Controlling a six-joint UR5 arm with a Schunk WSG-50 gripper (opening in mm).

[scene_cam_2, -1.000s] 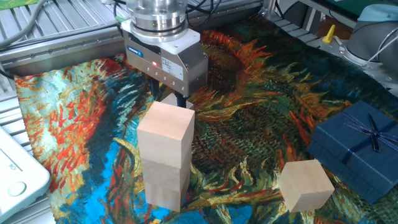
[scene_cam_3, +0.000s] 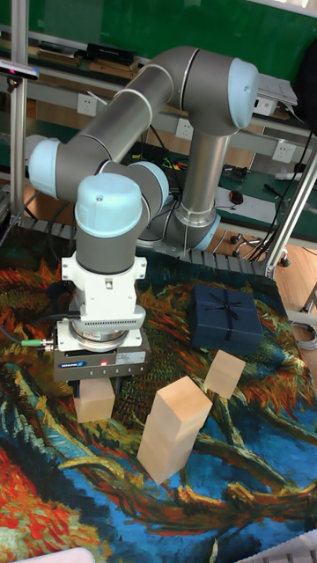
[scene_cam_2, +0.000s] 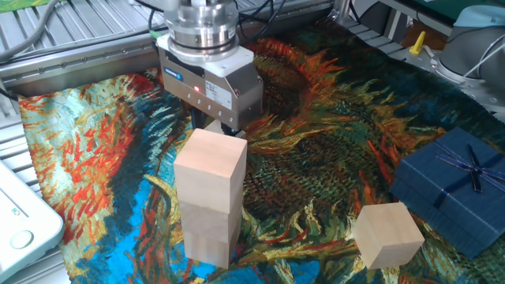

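Observation:
My gripper (scene_cam_3: 98, 386) points straight down over a light wooden block (scene_cam_3: 95, 404), with one dark finger at each side of it. The fingers look open, as wide apart as before, though whether the pads touch the block is hard to see. In exterior view 2 that block is mostly hidden behind a tall stack of wooden blocks (scene_cam_2: 209, 177), and so are the fingertips. The stack stands upright, apparently three blocks high with slightly uneven faces. Another single wooden block (scene_cam_2: 387, 236) lies on the cloth to the right of the stack.
A dark blue gift box (scene_cam_2: 454, 189) with a ribbon sits at the right, beyond the single block. The patterned cloth (scene_cam_2: 300, 158) covers the table. A white device (scene_cam_2: 24, 217) is at the left edge. The stack stands close to my gripper.
My gripper has come down around the block behind the stack, its fingers now largely hidden there. The stack, the single block and the box have not moved.

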